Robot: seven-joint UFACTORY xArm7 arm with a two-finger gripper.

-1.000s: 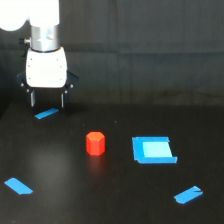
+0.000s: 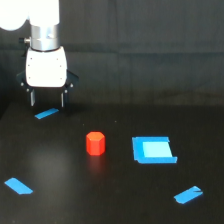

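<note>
Near the middle of the dark table sits a red block point(image 2: 95, 143) with a hexagonal outline. To its right a pale square point(image 2: 157, 149) lies framed by blue tape point(image 2: 152, 137) on the table. My white gripper point(image 2: 47, 100) hangs at the back left, well apart from the red block. Its two dark fingers stand spread, and nothing shows between them except a strip of blue tape on the table behind or below.
Short blue tape strips mark the table at the back left point(image 2: 46, 114), front left point(image 2: 18, 186) and front right point(image 2: 188, 195). A dark curtain or wall point(image 2: 140, 60) closes off the back. Around the block the surface is clear.
</note>
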